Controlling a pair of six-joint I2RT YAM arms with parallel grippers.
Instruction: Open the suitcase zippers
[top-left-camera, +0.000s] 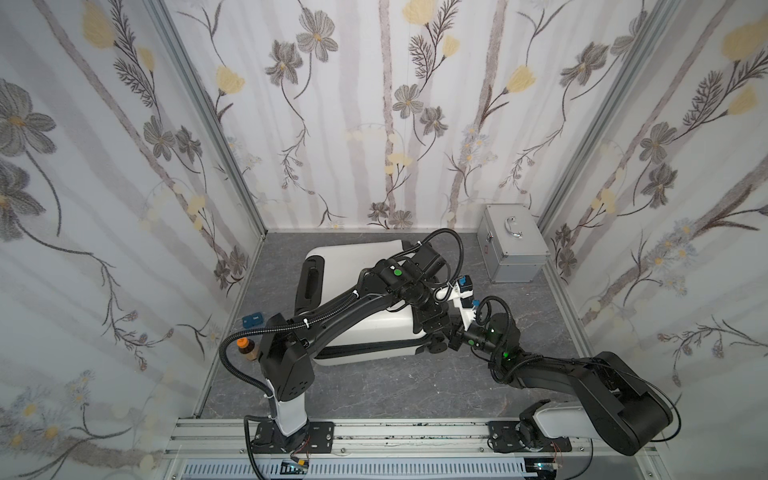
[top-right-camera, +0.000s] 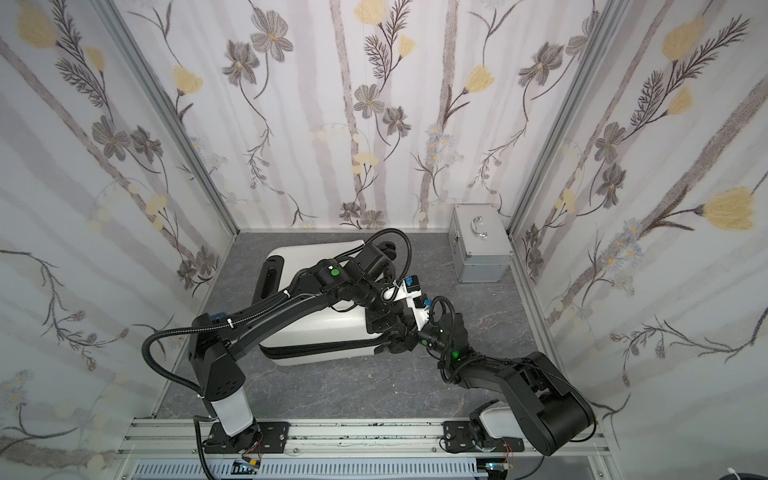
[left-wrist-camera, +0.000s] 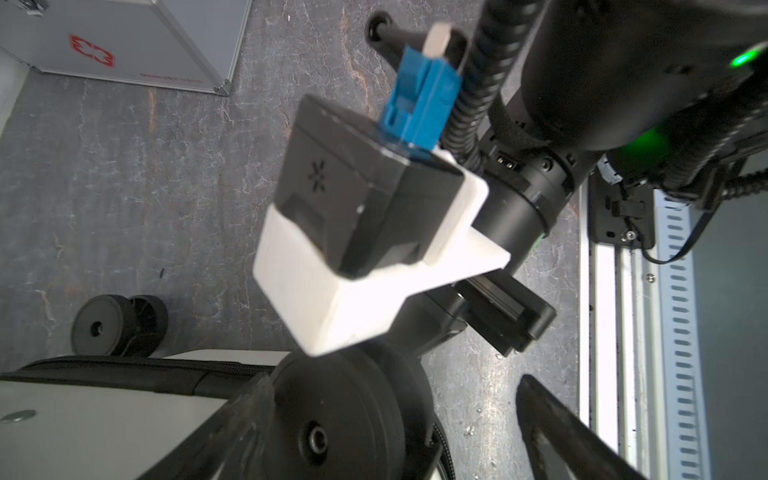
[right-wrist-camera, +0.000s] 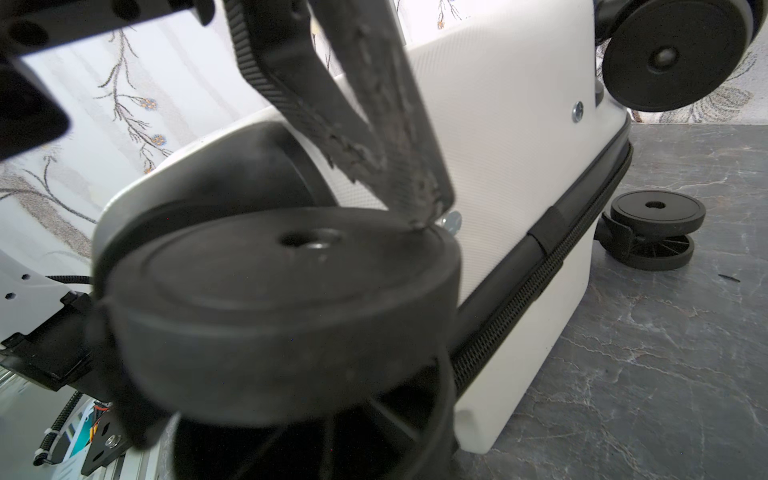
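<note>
The white suitcase (top-left-camera: 372, 332) lies flat on the grey floor, its wheeled end to the right. A black zipper (right-wrist-camera: 512, 296) runs along that end; I cannot make out its pulls. In the left wrist view, my left gripper is open, its blurred fingers either side of a black corner wheel (left-wrist-camera: 336, 416); whether they touch it is unclear. My right gripper is shut, its fingertips meeting just above the rim of a big wheel (right-wrist-camera: 280, 312), nothing visible between them. The left arm hides part of the suitcase from above.
A silver metal case (top-left-camera: 512, 244) stands at the back right. A bottle with an orange cap (top-left-camera: 246, 347) and a small blue item (top-left-camera: 252, 320) sit left of the suitcase. Both arms are close together at the wheeled end. Floor in front is clear.
</note>
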